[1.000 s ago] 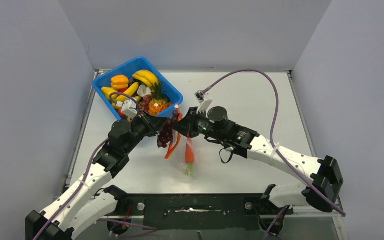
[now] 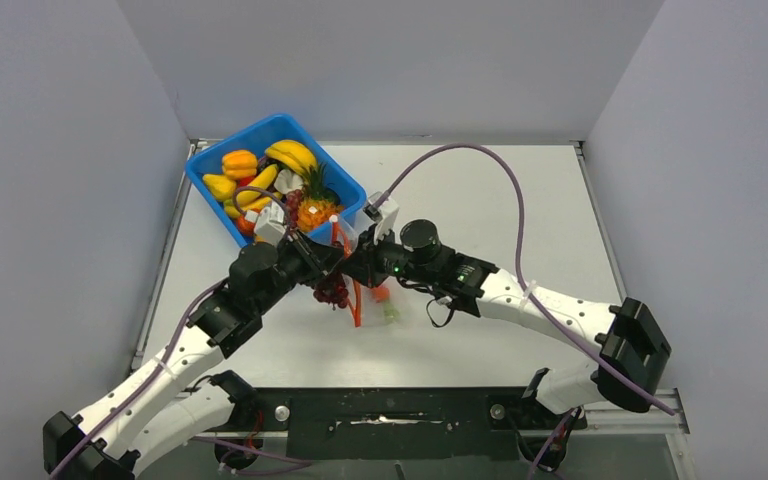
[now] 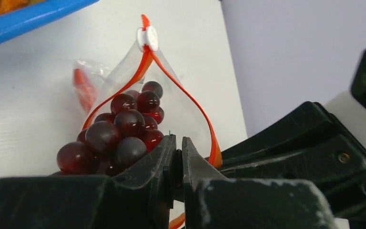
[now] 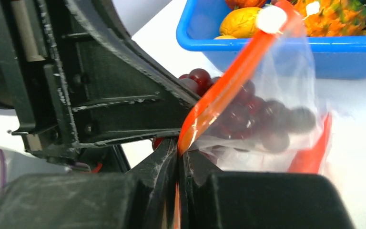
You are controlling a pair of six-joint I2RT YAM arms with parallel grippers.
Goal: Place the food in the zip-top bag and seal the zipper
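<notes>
My left gripper is shut on the bunch of dark red grapes [image 3: 102,138], though its grip point is hidden. The grapes hang at the mouth of the clear zip bag, between its two orange edges; some show blurred through the plastic in the right wrist view. At the far corner of the mouth sits the white slider [image 3: 147,38]. My right gripper is shut on an orange zipper edge [image 4: 219,98], right beside the left gripper's fingers. Inside the bag, an orange carrot [image 2: 380,294] is partly covered in the top view.
A blue bin [image 2: 350,222] full of toy fruit and vegetables stands just behind the bag, close to the left gripper. The table's right side [image 2: 520,210] is bare. Both arms nearly touch at the middle.
The right arm has shifted left, carrying the bag's mouth around the grapes and against the left gripper. The left gripper has edged slightly right. More of the carrot is now covered.
</notes>
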